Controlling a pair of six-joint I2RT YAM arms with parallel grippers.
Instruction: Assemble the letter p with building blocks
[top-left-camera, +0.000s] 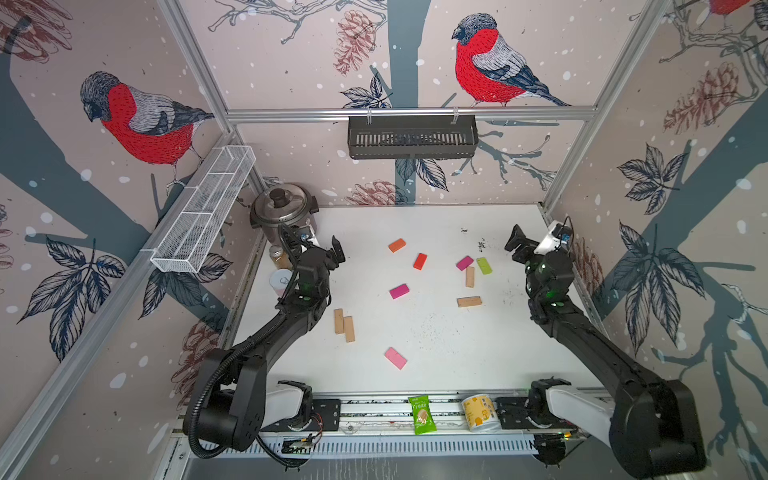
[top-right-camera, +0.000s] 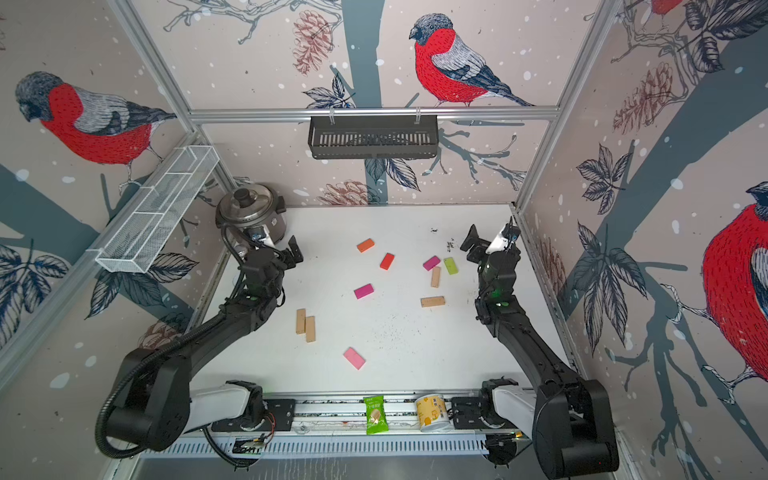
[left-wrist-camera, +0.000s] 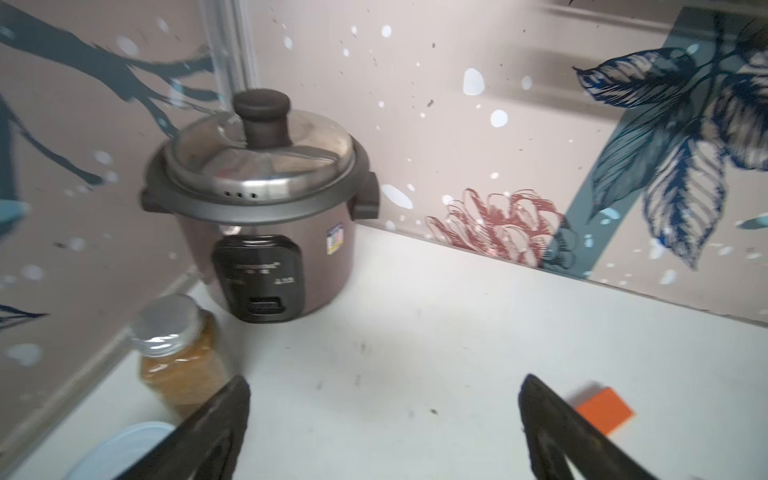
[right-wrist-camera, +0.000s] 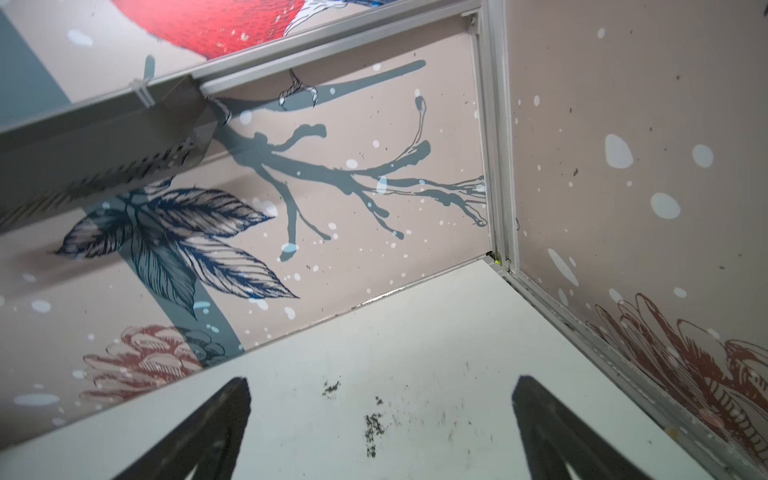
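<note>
Coloured blocks lie flat and scattered on the white table: orange (top-left-camera: 397, 245), red (top-left-camera: 420, 261), magenta ones (top-left-camera: 398, 291) (top-left-camera: 465, 263), green (top-left-camera: 483, 265), pink (top-left-camera: 395, 358), and several wooden ones (top-left-camera: 349, 329) (top-left-camera: 469, 301). My left gripper (top-left-camera: 324, 246) is raised over the left side, open, with empty space between its fingers; the left wrist view shows the orange block beyond its right finger. My right gripper (top-left-camera: 521, 240) is raised at the right side, open and empty, facing the back of the table.
A rice cooker (left-wrist-camera: 328, 256), a jar (left-wrist-camera: 180, 368) and a round tub with a lid (left-wrist-camera: 120, 456) stand at the back left. A dark shelf (top-left-camera: 412, 136) hangs on the back wall, a white wire rack (top-left-camera: 200, 216) on the left. The table's centre has free room.
</note>
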